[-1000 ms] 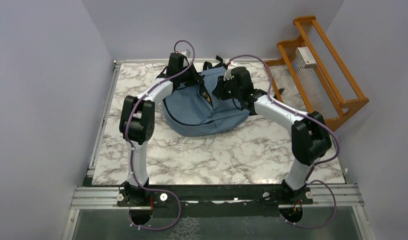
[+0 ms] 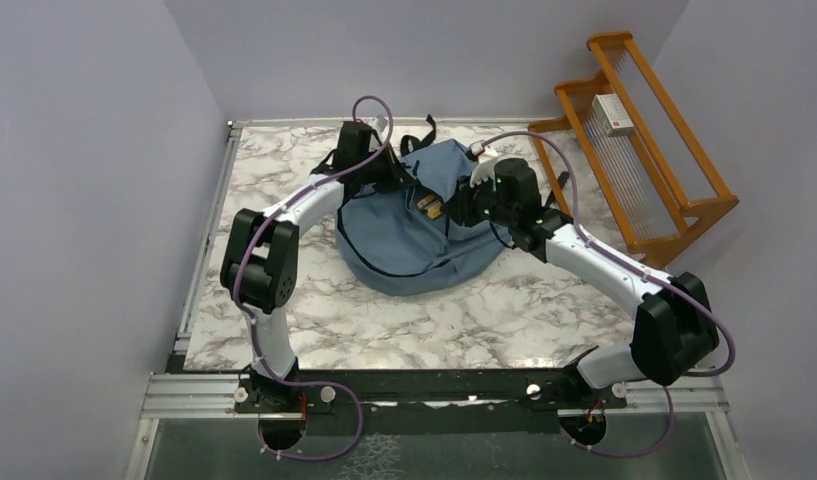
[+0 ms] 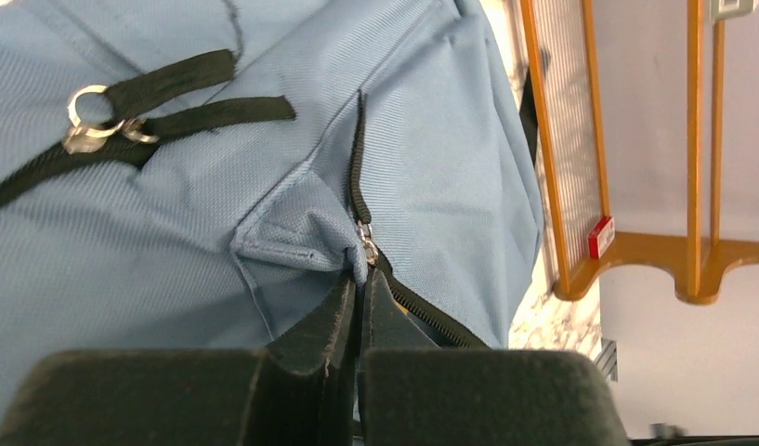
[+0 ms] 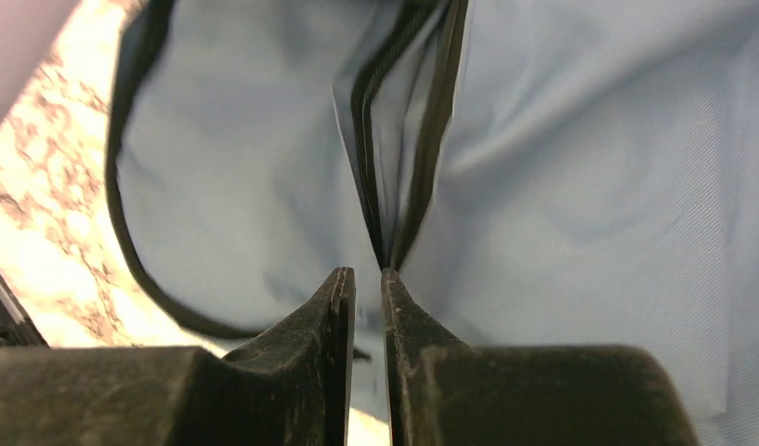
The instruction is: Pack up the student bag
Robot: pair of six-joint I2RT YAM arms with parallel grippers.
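A blue-grey fabric bag [image 2: 379, 232] lies across the middle of the table. Its zipped mouth gapes between my two grippers, and yellowish-brown things [image 2: 429, 206] show inside, too small to name. My left gripper is shut on a folded edge of the bag's fabric, right beside the metal zip slider [image 3: 367, 243] and its black pull tab [image 3: 359, 167]. At the opening's right side is my right gripper, its fingers parted by a narrow gap. Bag cloth shows through that gap, just below where the black zip edges [image 4: 431, 139] meet.
A wooden rack [image 2: 656, 150] with a white box [image 2: 612, 115] on it stands at the right. A small red box [image 3: 601, 237] sits on the rack too. Marble tabletop [image 2: 424, 330] is bare in front of the bag.
My right gripper has moved toward the front and slightly right. The bag's mouth is wider, with contents showing more.
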